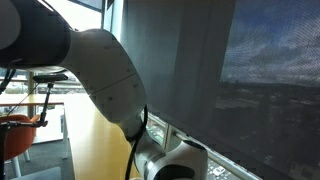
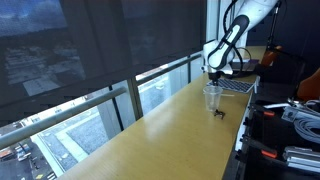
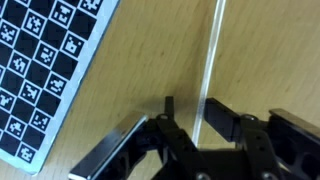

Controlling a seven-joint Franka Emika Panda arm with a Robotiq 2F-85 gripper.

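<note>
In the wrist view a thin white stick, perhaps a straw, runs from the top edge down between the fingers of my gripper. The fingers stand apart, with the right fingertip close against the stick and a gap on the left side. Whether the stick is touched cannot be told. In exterior view 2 the white arm reaches down at the far end of the table; its fingers are too small to make out. Exterior view 1 shows only the arm, not the fingertips.
A black-and-white marker board lies left of my gripper. On the table stand a pale, see-through cup and a small dark object. The table's near part is clear; a window blind runs alongside.
</note>
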